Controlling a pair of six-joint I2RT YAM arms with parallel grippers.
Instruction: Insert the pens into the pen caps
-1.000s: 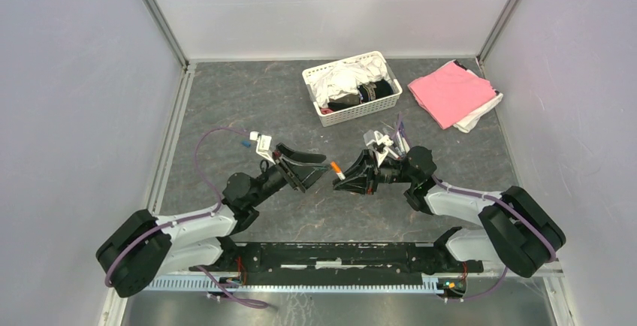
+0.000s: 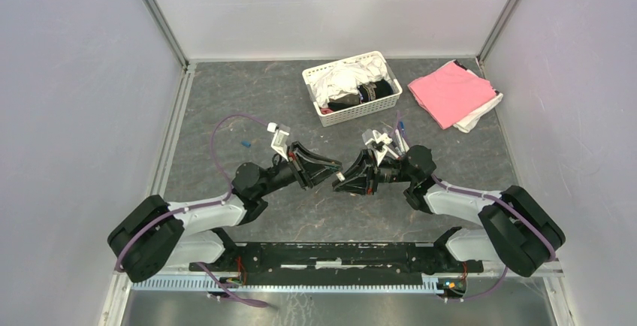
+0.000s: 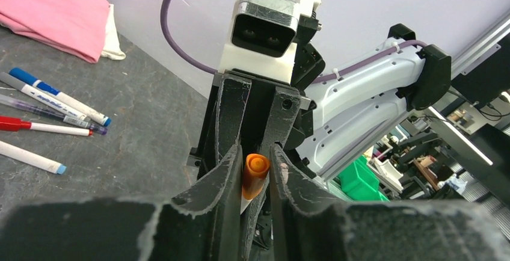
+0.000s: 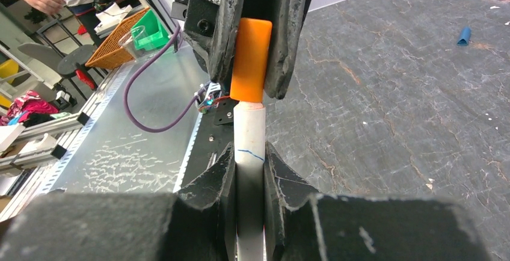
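My right gripper is shut on a white marker, held upright in the right wrist view with an orange cap on its upper end. My left gripper surrounds that cap, its fingers close on either side; whether they press on it I cannot tell. Several other pens lie on the grey table beside the right arm, partly hidden in the top view. A small blue cap lies alone to the left.
A white basket of cloth and dark items stands at the back centre. Folded pink and white cloths lie at the back right. The table's middle front and left are mostly clear.
My left gripper has moved right and up in the top view, onto the orange cap, which it now mostly covers. The right gripper has stayed in place.
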